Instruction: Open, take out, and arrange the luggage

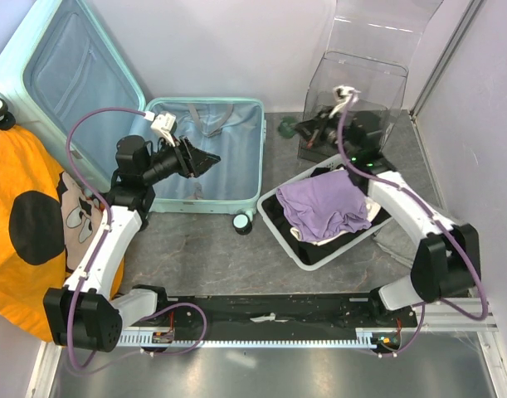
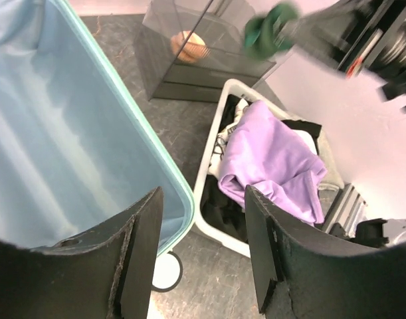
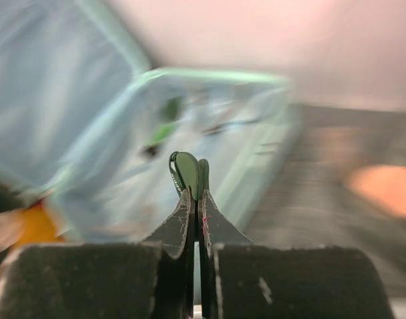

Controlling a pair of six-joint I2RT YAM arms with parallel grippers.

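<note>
The light-blue suitcase (image 1: pixel 262 157) lies unfolded, its lid (image 1: pixel 87 75) leaning back at the left. Inside, a green bottle (image 3: pixel 164 133) shows blurred in the right wrist view. My right gripper (image 1: pixel 299 129) is shut on a dark green item (image 1: pixel 286 127), whose rounded tip also stands between its fingers in the right wrist view; I cannot tell what the item is. Over the suitcase's right half, my left gripper (image 1: pixel 210 163) stands open, with nothing between its fingers in the left wrist view.
A white bin (image 1: pixel 307 264) holds a crumpled purple cloth (image 1: pixel 324 203). Behind it stands a clear-fronted box (image 1: pixel 377 79) with an orange-tan item (image 2: pixel 189 46) inside. A small round wheel (image 1: pixel 242 224) sits at the suitcase's front right corner. An orange bag (image 1: pixel 25 257) fills the left side.
</note>
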